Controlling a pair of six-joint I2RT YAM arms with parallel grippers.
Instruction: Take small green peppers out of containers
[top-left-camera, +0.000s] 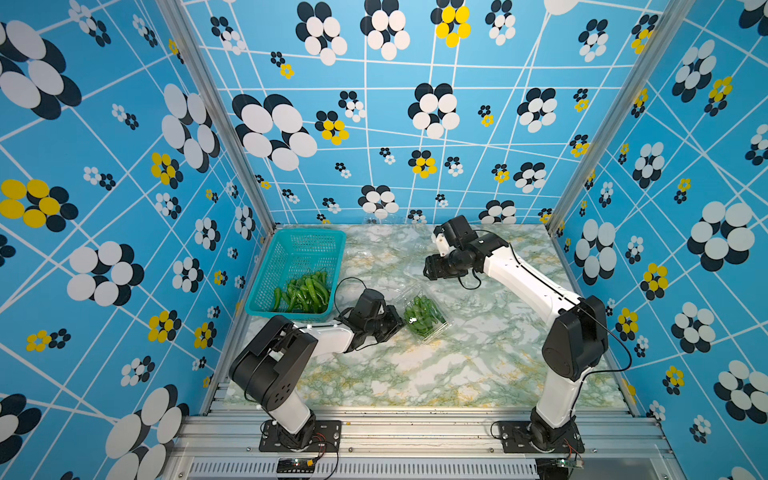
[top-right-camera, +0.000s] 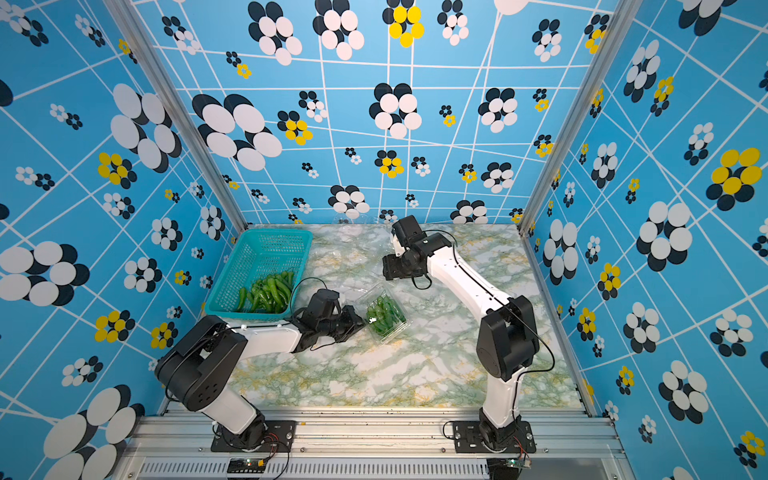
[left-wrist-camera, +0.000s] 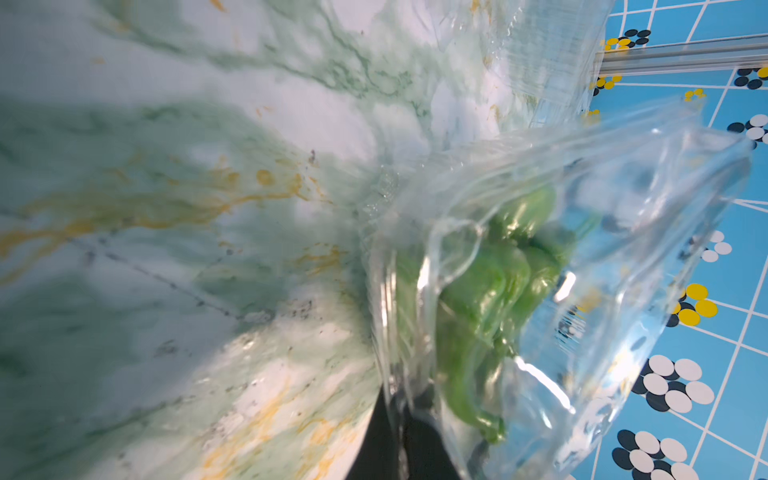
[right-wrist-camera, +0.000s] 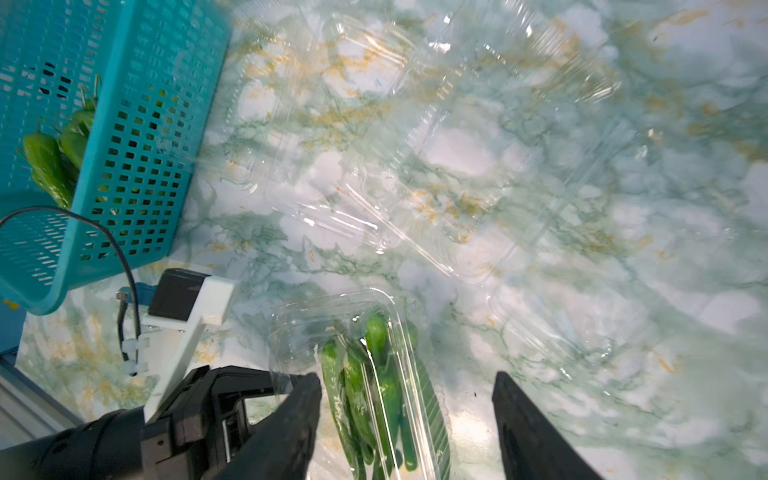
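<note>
A clear plastic container (top-left-camera: 424, 316) of green peppers (right-wrist-camera: 384, 384) stands mid-table. My left gripper (top-left-camera: 393, 324) is at its left side; in the left wrist view its fingers are shut at the container's near wall, and whether that thin plastic is between them is unclear. My right gripper hangs above that container, its fingers apart with nothing held between them.
A teal basket (top-left-camera: 296, 248) holding green peppers stands at the back left. Clear, empty-looking plastic containers (right-wrist-camera: 480, 176) lie between it and the back middle, hard to make out. The table's right and front parts are mostly clear.
</note>
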